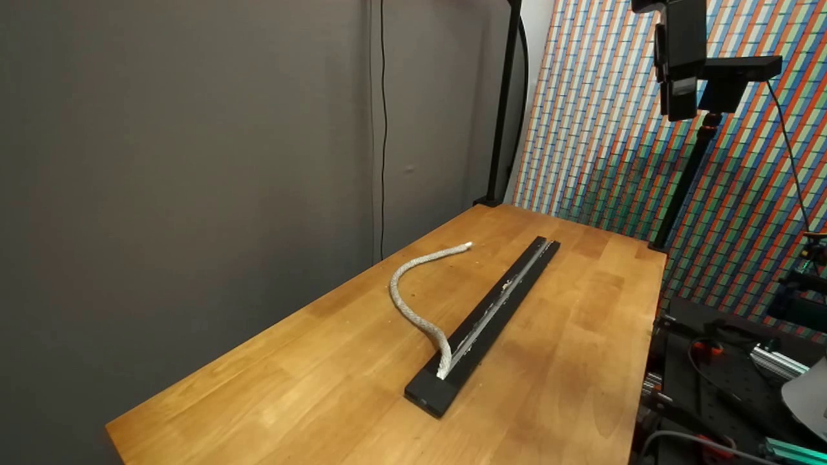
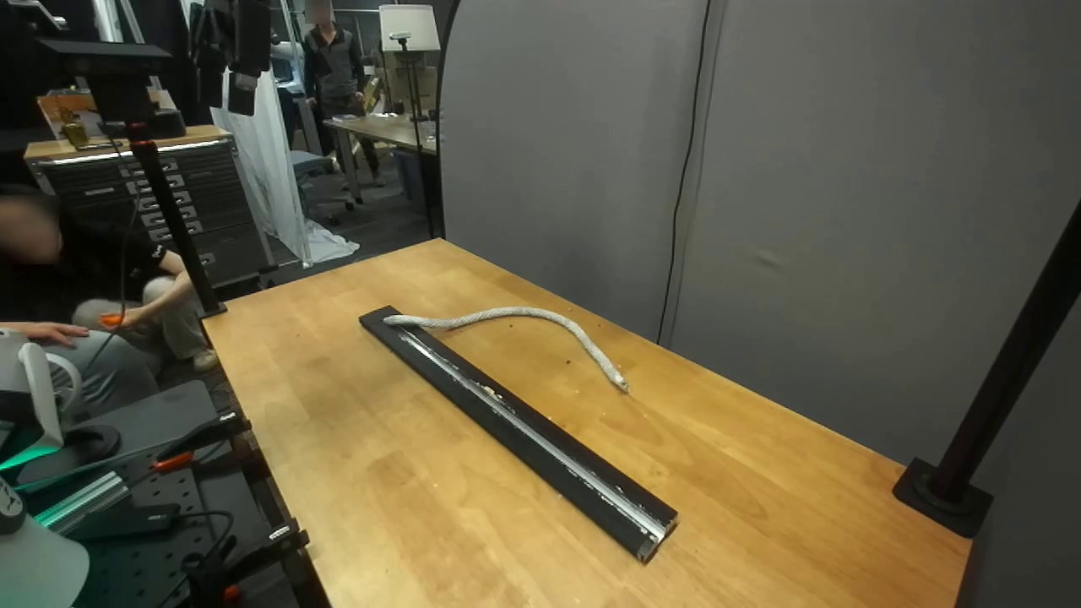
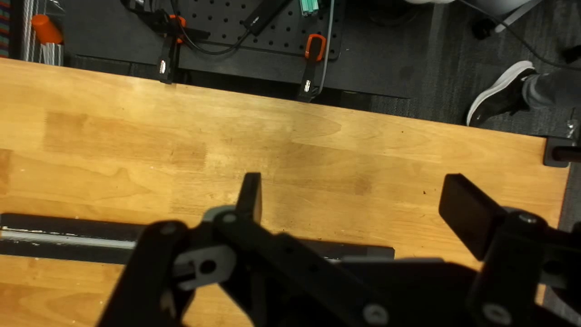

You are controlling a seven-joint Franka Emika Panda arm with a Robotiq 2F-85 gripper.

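A grey-white rope (image 1: 400, 296) lies curved on the wooden table, one end resting on the near end of a long black bar (image 1: 496, 316) with a light groove along its length. In the second exterior view the same rope (image 2: 527, 312) arcs away from the bar (image 2: 527, 442) toward the wall side, its other end on bare wood. My gripper is open high over the table, its fingers wide apart with nothing between them. In the wrist view the gripper covers part of the bar (image 3: 71, 238), and the rope is out of sight.
Bare wood surrounds the bar on the table (image 2: 334, 395). Black posts (image 2: 968, 426) stand at table corners, and a grey wall (image 1: 232, 155) runs along one long side. Clamps (image 3: 307, 76) grip the opposite edge. People are seen beyond the table.
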